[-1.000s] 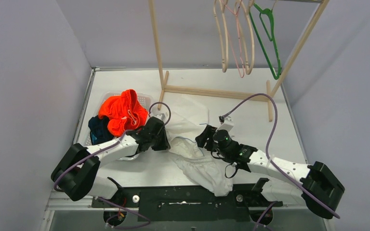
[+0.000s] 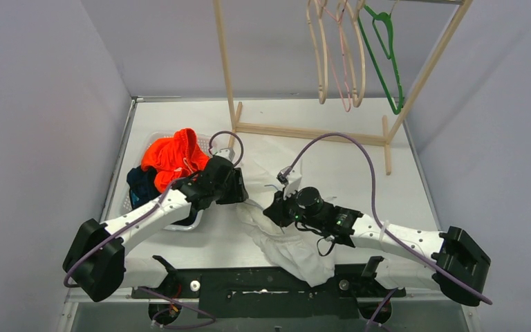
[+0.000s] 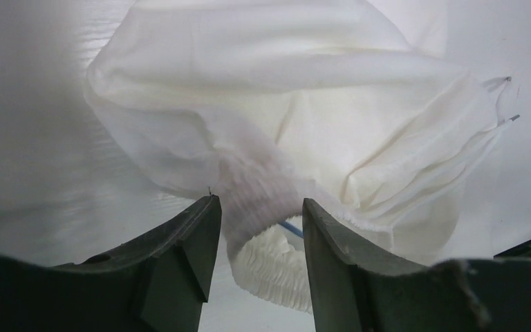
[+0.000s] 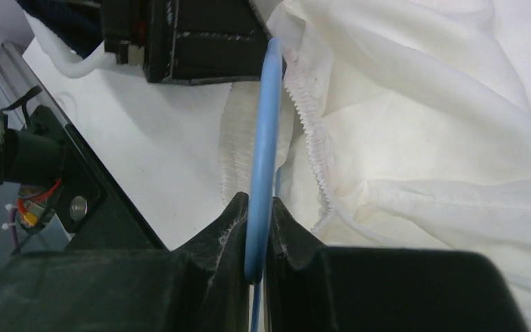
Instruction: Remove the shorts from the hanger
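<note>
White shorts [image 2: 294, 252] lie spread across the table's middle, their front end reaching over the dark front edge. A blue hanger [image 4: 264, 152] runs through my right gripper, which is shut on it. Part of the hanger [image 3: 292, 229] shows inside the waist opening in the left wrist view. My left gripper stands open over the gathered waistband [image 3: 269, 207], a clear gap between its fingers. Whether cloth touches those fingers is hard to tell. In the top view the two grippers face each other closely above the shorts.
At the left, a white basket [image 2: 207, 142] holds orange cloth [image 2: 176, 162] and dark cloth [image 2: 142, 185]. A wooden rack [image 2: 304, 133] with several hangers stands at the back. Bare table shows at the right.
My right gripper has moved left and closed on the blue hanger. My left gripper has shifted slightly back and to the right; the shorts' front part has slid a little forward.
</note>
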